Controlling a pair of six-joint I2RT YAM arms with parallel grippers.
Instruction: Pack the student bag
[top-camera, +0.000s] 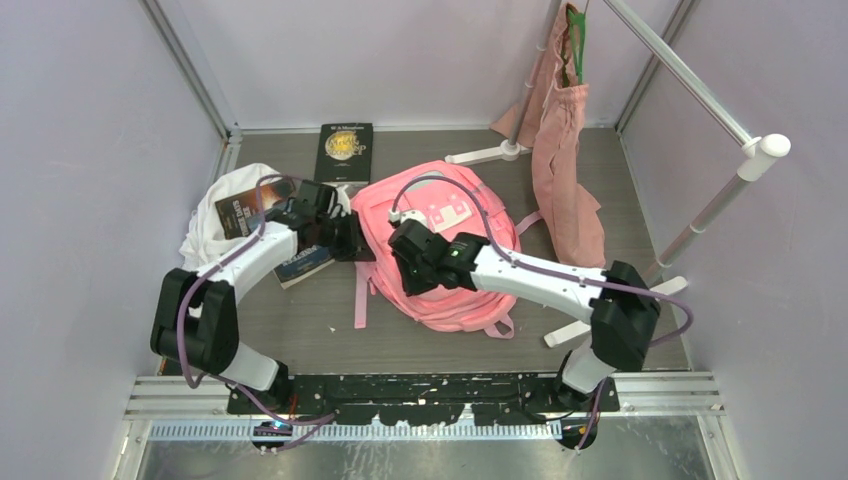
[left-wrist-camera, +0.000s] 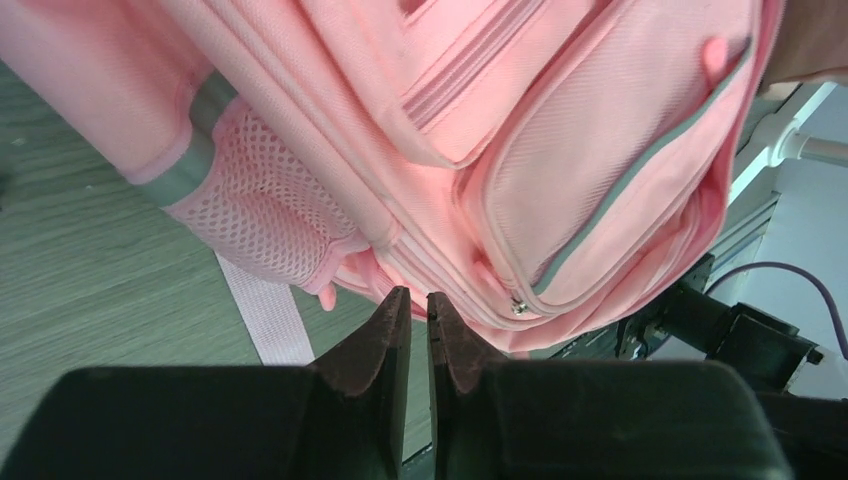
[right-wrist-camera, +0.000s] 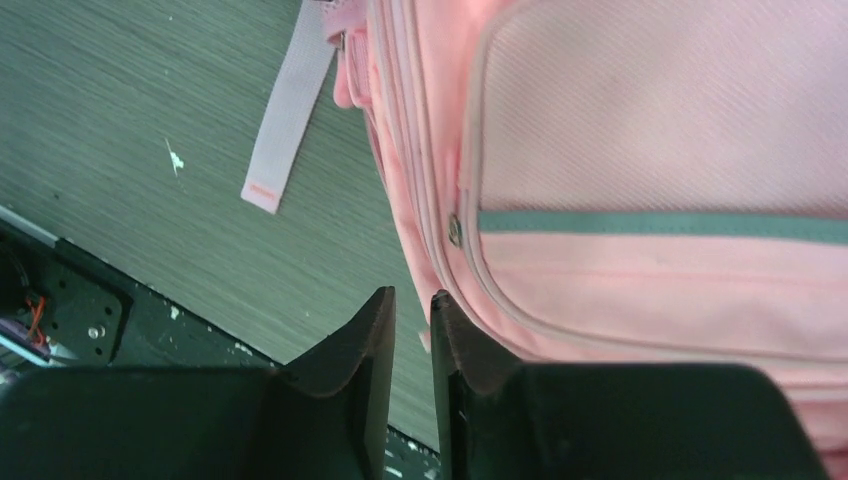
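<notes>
A pink backpack (top-camera: 465, 300) lies flat with its zippers (right-wrist-camera: 455, 230) toward the front. My left gripper (top-camera: 350, 245) is at the backpack's left edge; in the left wrist view its fingers are nearly closed over the zip and mesh pocket (left-wrist-camera: 275, 190), and what lies between them cannot be made out. My right gripper (top-camera: 405, 280) is over the front part of the bag, fingers slightly apart, nothing visible between them. A black book lies at the back, and more (top-camera: 238, 210) rest on and beside a white cloth (top-camera: 205, 230) at the left.
A white rack (top-camera: 710, 90) stands at the right with a pink garment (top-camera: 565, 160) hanging from it. Grey floor is clear around the bag's front left.
</notes>
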